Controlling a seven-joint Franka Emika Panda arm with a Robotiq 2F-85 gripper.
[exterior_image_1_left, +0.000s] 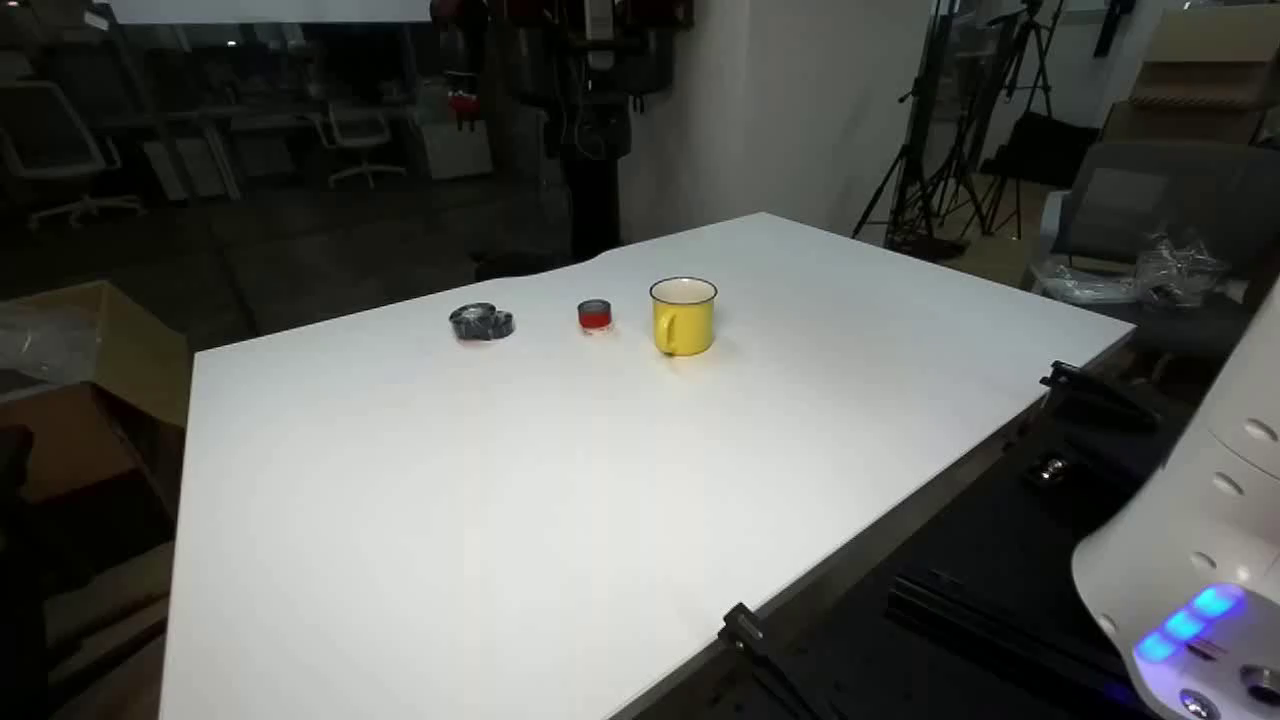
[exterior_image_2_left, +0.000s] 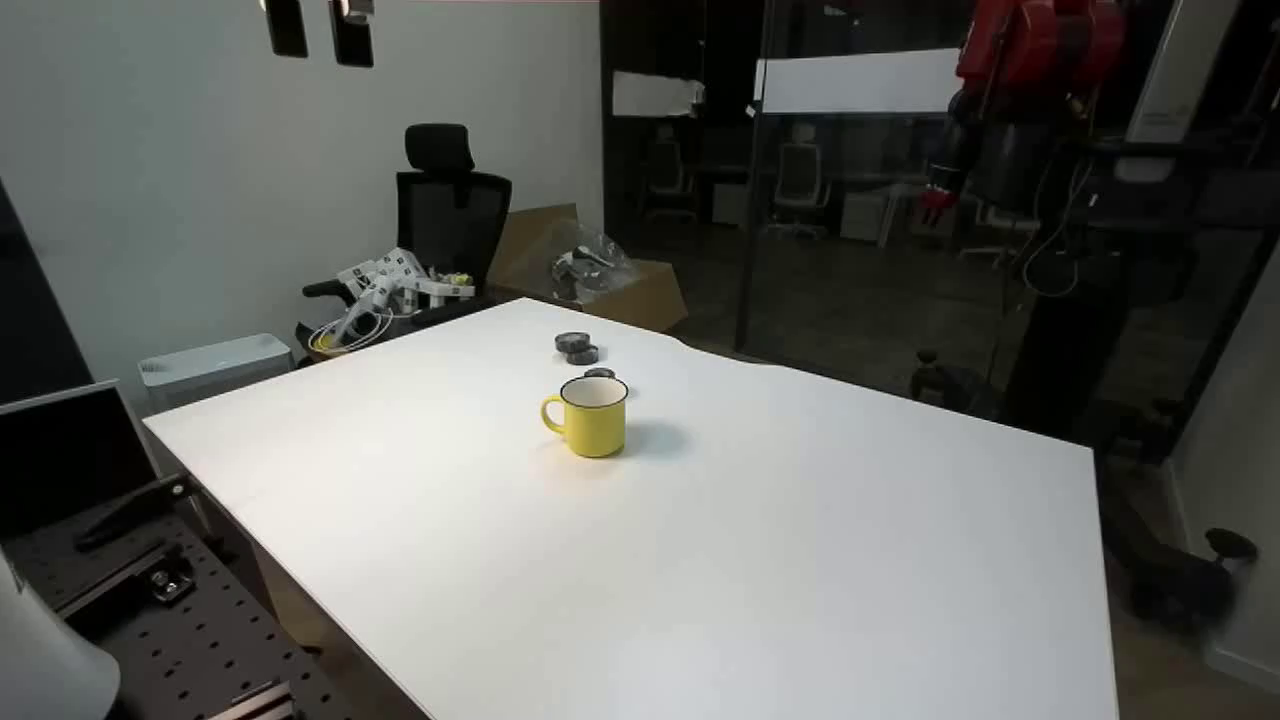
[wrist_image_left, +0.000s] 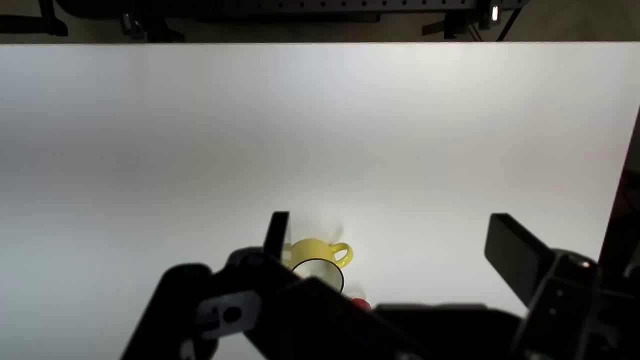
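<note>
A yellow mug with a dark rim and white inside stands upright on the white table. Beside it is a small roll with a red lower band, and farther left lie dark tape rolls. The second exterior view has the mug with its handle to the left, partly covering one roll. Wide open, my gripper hangs high above the table with nothing between its fingers. In the wrist view the mug is partly hidden behind the gripper, and only a red bit of the banded roll shows.
Most of the tabletop is bare. Black clamps sit along the edge on the arm's side. An open cardboard box stands beyond the table, and a dark robot with a red arm stands behind it.
</note>
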